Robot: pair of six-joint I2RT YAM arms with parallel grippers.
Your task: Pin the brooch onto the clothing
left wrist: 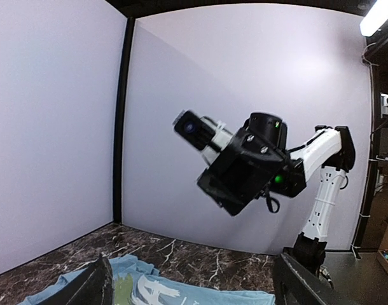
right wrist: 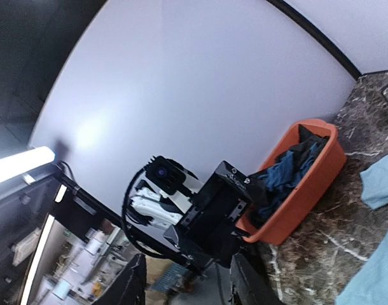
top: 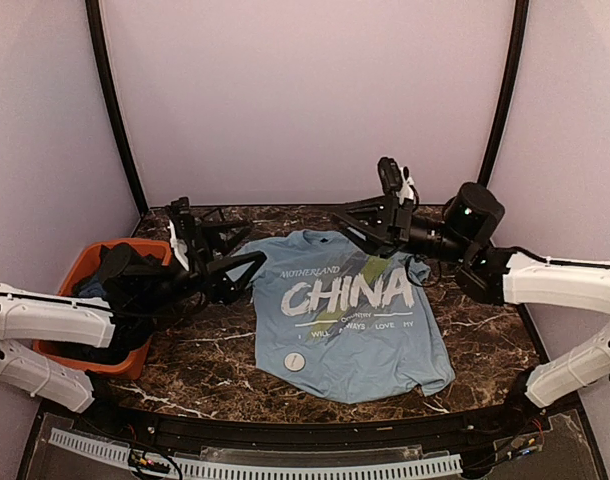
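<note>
A light blue T-shirt printed "CHINA" lies spread on the dark marble table. A small round pale brooch rests on its lower left part. My left gripper hangs over the shirt's left side, open, with nothing seen between its fingers. My right gripper is raised over the shirt's upper right, apart from the left one; its fingers stand part open with nothing visible between them, reaching into the bottom of the right wrist view.
An orange bin with dark cloth stands at the left behind my left arm. Bare marble surrounds the shirt. White walls close in the back and sides.
</note>
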